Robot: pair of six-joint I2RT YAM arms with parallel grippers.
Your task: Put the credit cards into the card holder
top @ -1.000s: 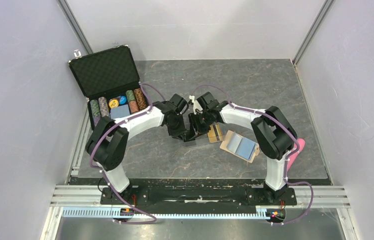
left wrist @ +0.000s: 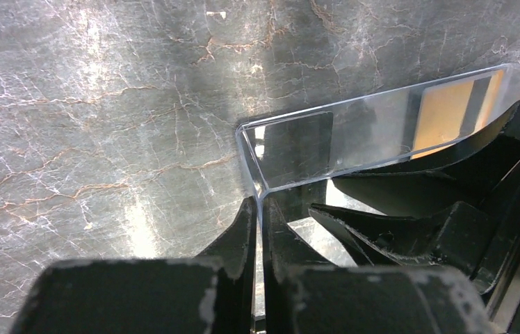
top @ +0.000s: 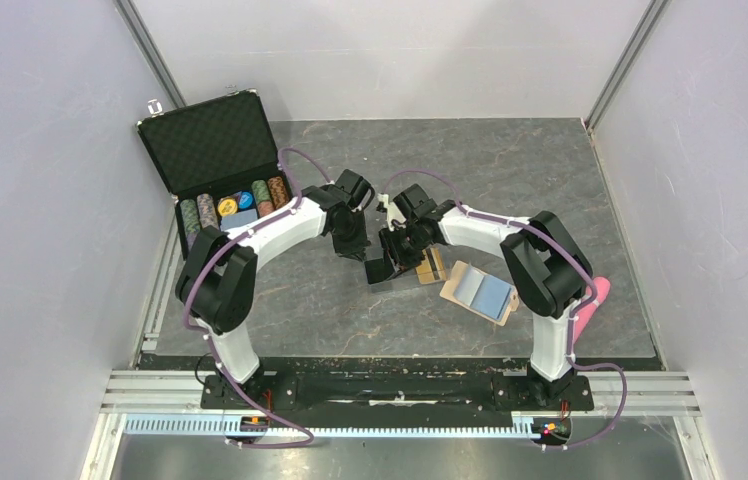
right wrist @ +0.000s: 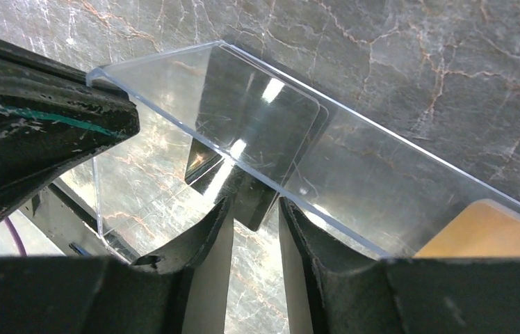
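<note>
A clear acrylic card holder (left wrist: 375, 129) lies on the grey marble surface, with a black card (right wrist: 257, 118) at one end and a gold card (left wrist: 445, 111) toward the other. My left gripper is shut at the holder's near corner, its fingertips at the clear wall. My right gripper is part open above the black card and the holder's edge; whether anything is between its fingers is unclear. In the top view both grippers meet over the holder at the centre.
An open case of chips (top: 204, 212) stands at the back left. A board with blue and white pieces (top: 490, 300) lies front right, a pink object (top: 590, 315) at the right edge. The back and front centre are clear.
In the top view my left arm has moved toward the back over the last second, uncovering more of the holder's black end. The right arm has barely moved.
</note>
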